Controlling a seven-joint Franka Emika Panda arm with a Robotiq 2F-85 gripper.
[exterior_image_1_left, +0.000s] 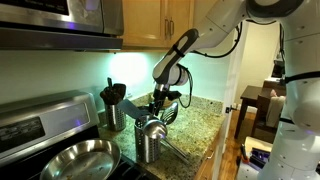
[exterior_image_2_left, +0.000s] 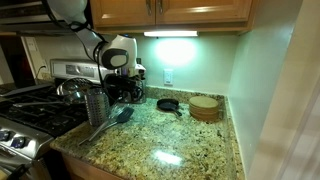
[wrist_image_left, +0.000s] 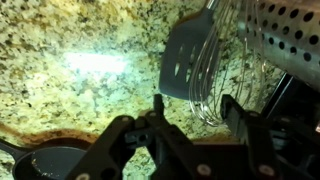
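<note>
In the wrist view my gripper shows a wide gap between its black fingertips. The wire loops of a whisk reach into this gap in the picture; whether they touch the fingers I cannot tell. A dark grey spatula lies partly under the whisk, its blade toward the gripper. Beside them is a perforated metal utensil holder. From the second exterior view, the spatula rests on the granite counter near the holder, and the arm's dark gripper hangs behind them, its fingertips hard to make out.
A small black pan and a round tan stack stand farther right on the counter. The stove with a large steel pan is at the left. Bare granite lies in front.
</note>
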